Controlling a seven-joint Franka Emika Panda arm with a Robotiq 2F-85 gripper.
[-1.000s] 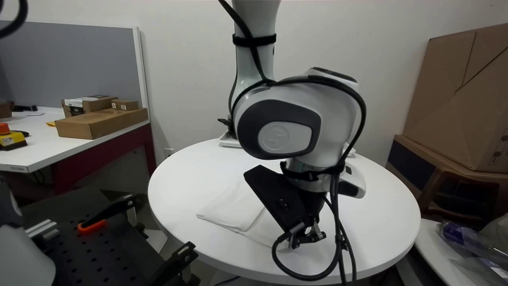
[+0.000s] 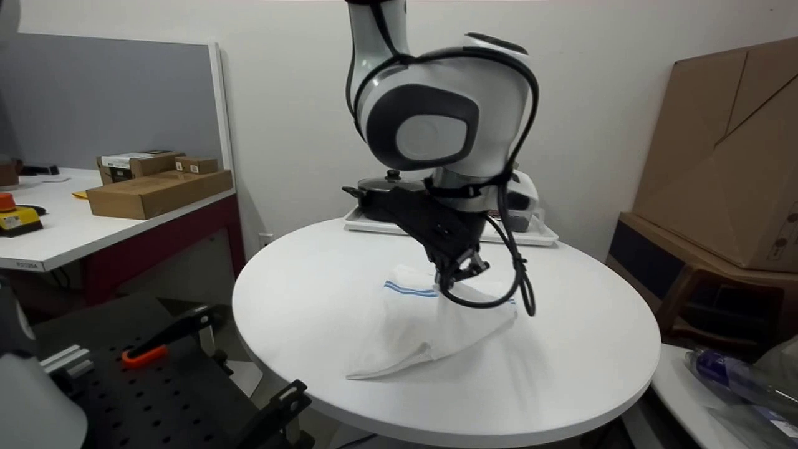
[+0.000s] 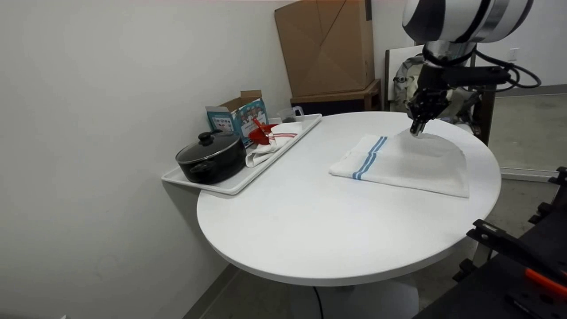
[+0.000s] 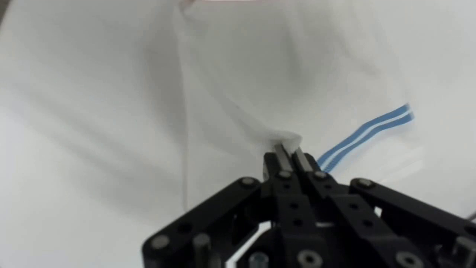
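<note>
A white towel (image 3: 420,164) with a pair of blue stripes lies on the round white table (image 3: 297,234), part of it lifted. My gripper is shut on the towel, pinching a small fold between its fingertips, as the wrist view shows. In exterior view 1 the gripper (image 2: 446,284) stands over the towel (image 2: 419,329), whose cloth slopes down from the fingers to the tabletop. Exterior view 2 has the gripper (image 3: 417,129) at the towel's far edge, a little above the table. The arm hides part of the towel in exterior view 1.
At the table's wall side, a white tray (image 3: 239,186) holds a black lidded pot (image 3: 210,159), a blue box (image 3: 250,119), a red item (image 3: 260,135) and a red-striped cloth (image 3: 281,135). Much of the tabletop around the towel is bare.
My gripper has risen and moved back from the table's front edge toward the tray side. The towel's held part has come up with it, and blue stripes now show.
</note>
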